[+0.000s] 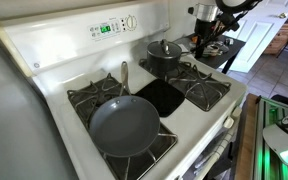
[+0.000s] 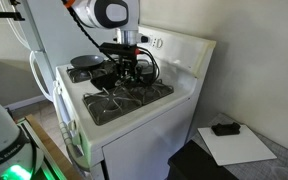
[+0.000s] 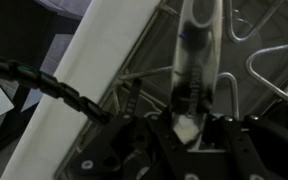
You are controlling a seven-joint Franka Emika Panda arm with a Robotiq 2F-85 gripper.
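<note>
In exterior view 1, a dark lidded pot (image 1: 164, 57) stands on the far rear burner, its near side clear to see. My gripper (image 1: 197, 46) is low over the stove just to its right. From the wrist, a shiny metal handle (image 3: 198, 60) runs down to the gripper, which is shut. Whether the handle's end lies between the fingers or just beneath them cannot be made out. Exterior view 2 has the gripper (image 2: 125, 72) close to the pot, with the arm hiding part of it.
A grey frying pan (image 1: 125, 125) sits on the near burners, handle toward the back panel. Between the burner pairs is a black flat plate (image 1: 164, 97). The right front grate (image 1: 206, 92) is bare. White stove-top (image 1: 187, 124) along the front edge is clear.
</note>
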